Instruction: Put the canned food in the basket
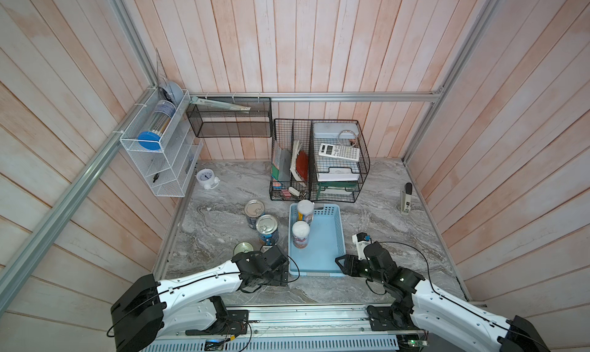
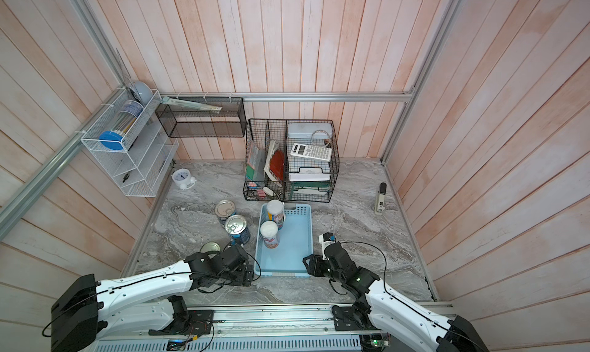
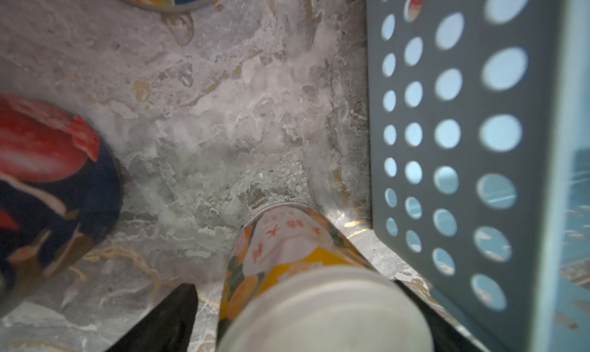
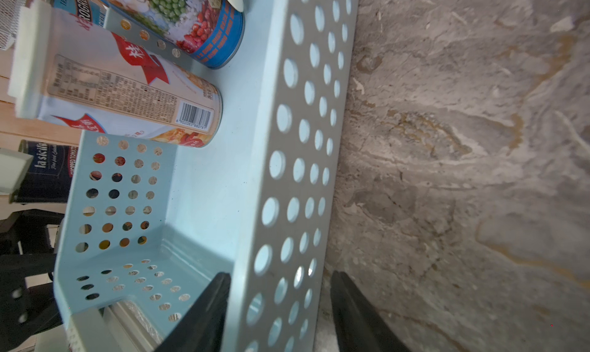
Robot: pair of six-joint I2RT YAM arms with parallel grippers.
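In the left wrist view a can with a white lid and an orange label (image 3: 276, 241) stands between the fingers of my left gripper. A gap shows between its left side and one finger; the other finger is mostly hidden behind the lid. The light-blue basket (image 1: 332, 273) holds two white-lidded cans, a front one (image 1: 300, 232) and a back one (image 1: 305, 208). My right gripper stands open with the basket's perforated right wall between its fingers. Left of the basket are metal-topped cans (image 1: 253, 208), the last partly hidden by the left arm.
The basket's right half is empty. A black wire organizer (image 1: 319, 161) stands directly behind it. A white mug (image 1: 207, 178) sits at the back left and a dark-and-light handheld device (image 1: 406, 198) at the right. Marble tabletop (image 1: 381, 179) is clear beyond the right arm.
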